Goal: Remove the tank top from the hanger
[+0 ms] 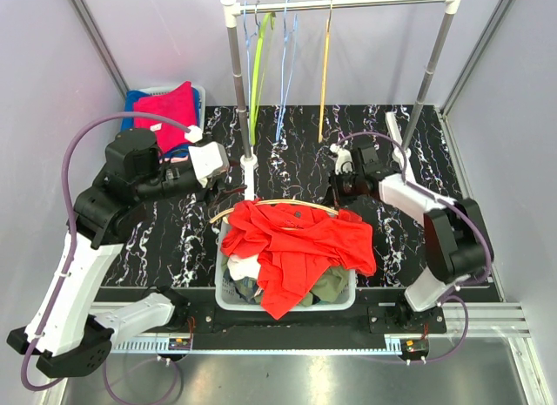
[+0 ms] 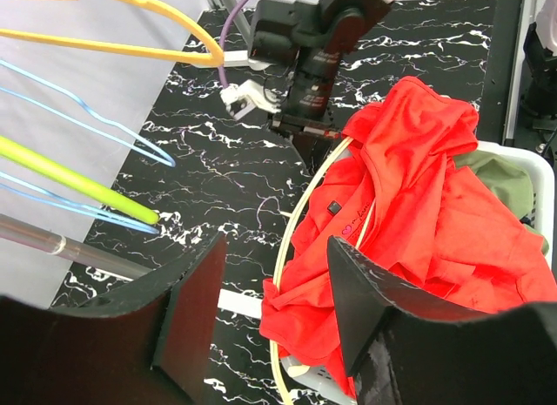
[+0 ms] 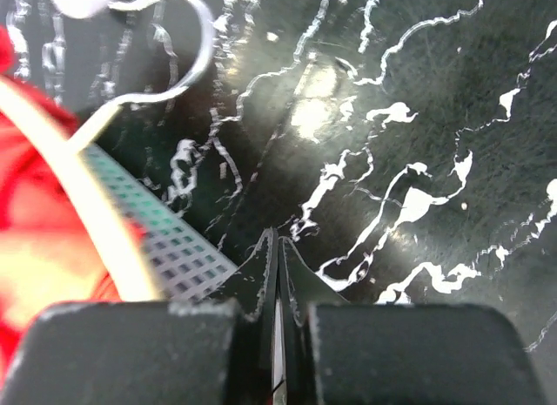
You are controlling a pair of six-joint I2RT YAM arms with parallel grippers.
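The red tank top (image 1: 300,239) lies heaped over a laundry basket (image 1: 222,287). Along its back edge runs a pale curved hanger (image 1: 287,202), whose ends stick out past the cloth. In the left wrist view part of the hanger (image 2: 293,218) passes under the red fabric. My left gripper (image 1: 230,189) is open beside the hanger's left end, its fingers apart with no cloth gripped. At the basket's back right, near the hanger's right part, is my right gripper (image 1: 330,199). In the right wrist view its fingertips (image 3: 271,257) meet, shut with nothing visible between them; the hanger's metal hook (image 3: 207,35) lies ahead to their left.
Green, blue and yellow hangers (image 1: 325,78) hang from the rack's bar (image 1: 348,2) at the back. A second basket (image 1: 201,104) with pink cloth stands behind my left arm. Black marbled floor (image 1: 300,165) is clear between rack and clothes.
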